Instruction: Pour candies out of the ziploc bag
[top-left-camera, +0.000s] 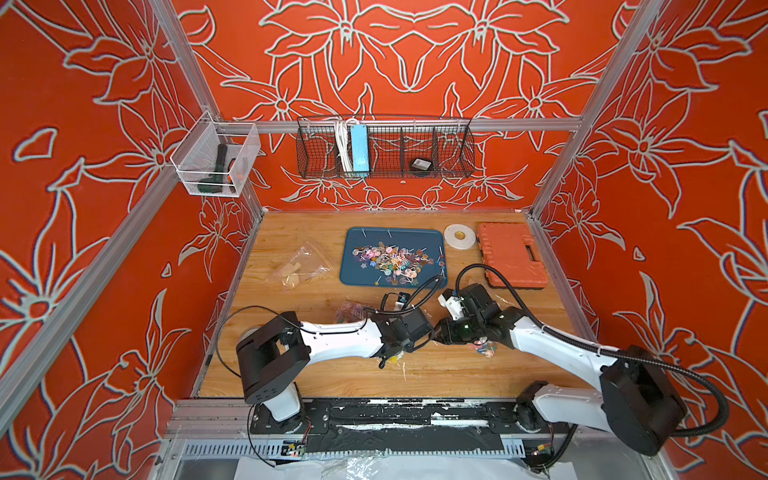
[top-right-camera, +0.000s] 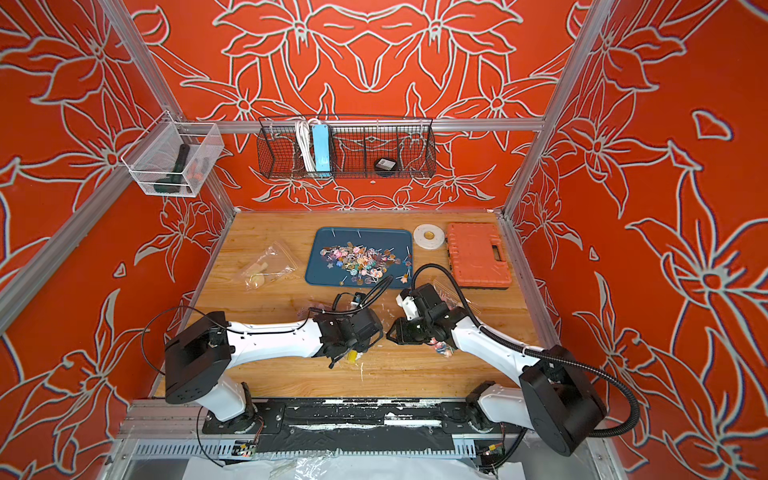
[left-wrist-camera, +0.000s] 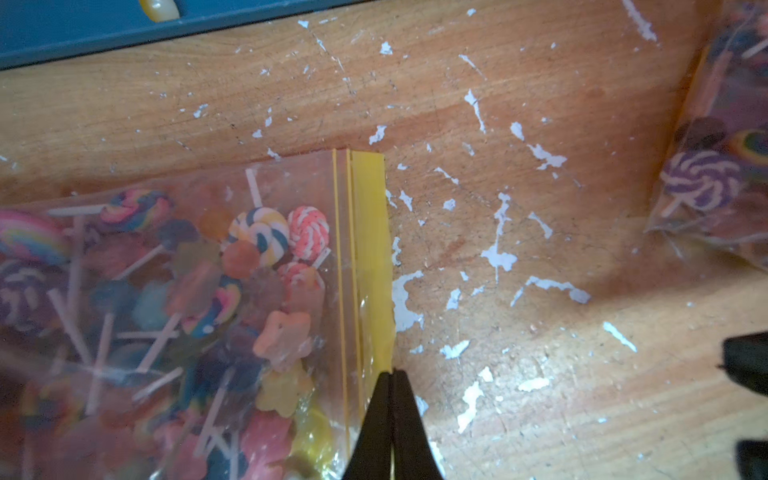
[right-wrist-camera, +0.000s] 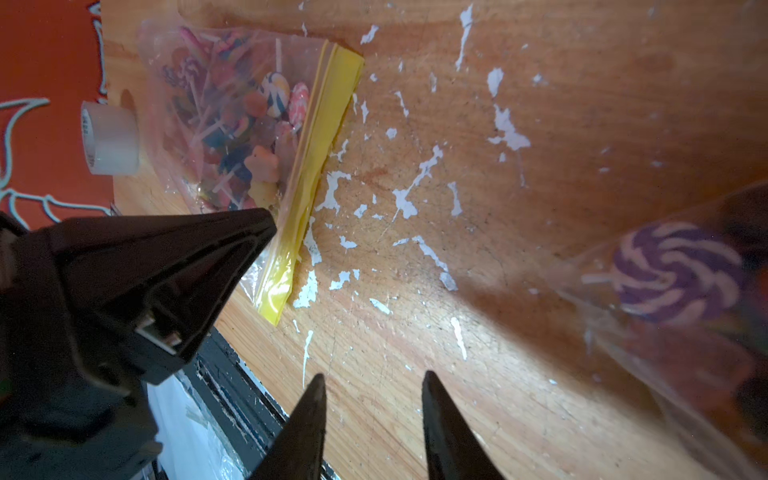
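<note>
A candy-filled ziploc bag (left-wrist-camera: 176, 304) with a yellow top strip lies flat on the table; in the left wrist view my left gripper is over that strip, its fingertips close together. A second candy bag lies to the right, also large at the right of the right wrist view. My right gripper hangs over bare wood between the bags, fingers apart, nothing between them. Candies lie heaped on the blue tray (top-left-camera: 352, 272) behind.
An empty-looking clear bag (top-left-camera: 300, 264) lies back left, a tape roll (top-left-camera: 459, 229) and orange case (top-left-camera: 505, 264) back right. The two arms are close together at front centre.
</note>
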